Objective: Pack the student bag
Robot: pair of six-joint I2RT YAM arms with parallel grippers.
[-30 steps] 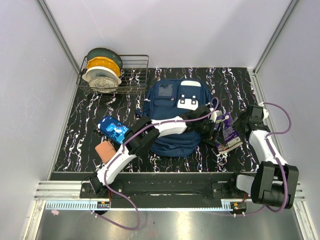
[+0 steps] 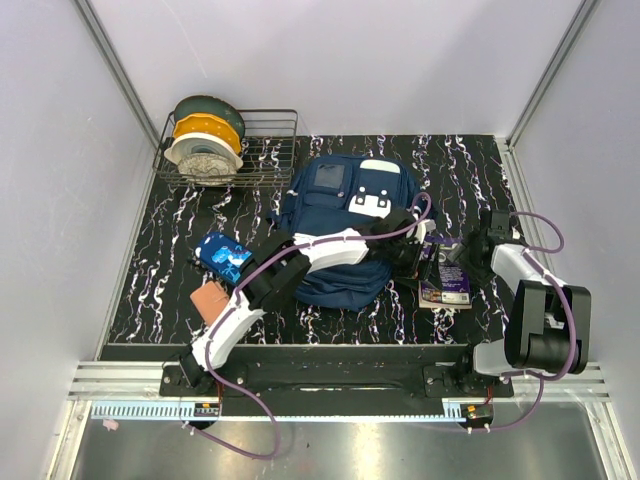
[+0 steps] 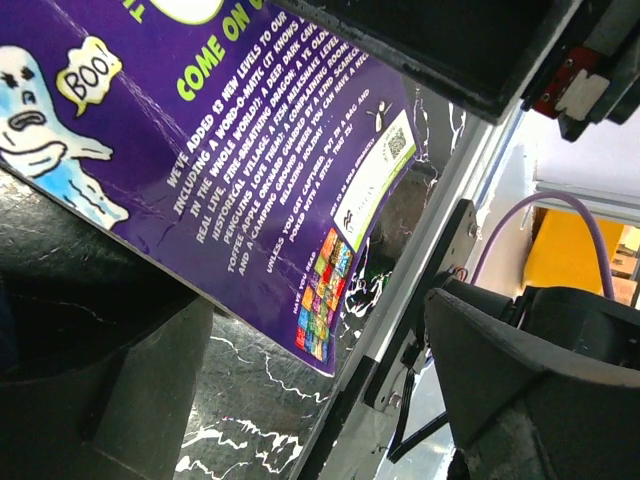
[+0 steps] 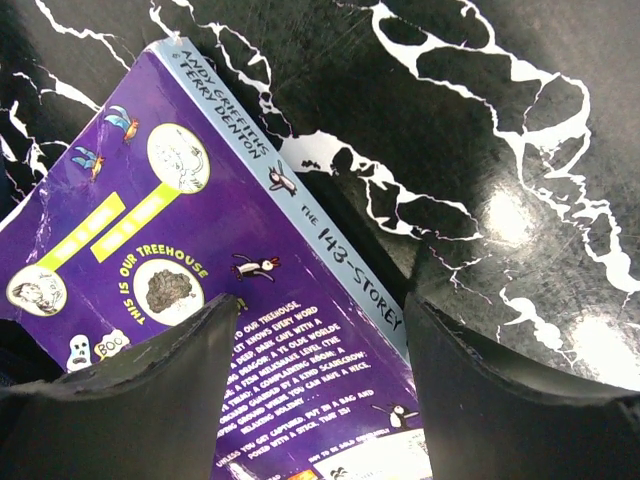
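Note:
A purple book [image 2: 449, 284] lies back cover up on the dark marbled table, right of the navy backpack [image 2: 345, 200]. My left gripper [image 2: 427, 272] stands open over the book's left side; in the left wrist view the book's lower corner lies beyond its spread fingers. At the book's right side is my right gripper [image 2: 474, 258]. In the right wrist view its fingers are apart, one [image 4: 170, 385] over the purple cover, the other [image 4: 475, 390] just outside the pale spine. Whether either finger touches the book cannot be told. The left arm hides part of the backpack.
A blue patterned item [image 2: 224, 257] and a brown item [image 2: 209, 302] lie at the table's left. At the back left stands a wire dish rack [image 2: 268, 150] with plates. Marbled table shows bare behind the book and in front of the backpack.
The book has turned straighter and shifted slightly left. My right arm has moved left and inward with its gripper at the book's side. The left arm and the backpack have moved little.

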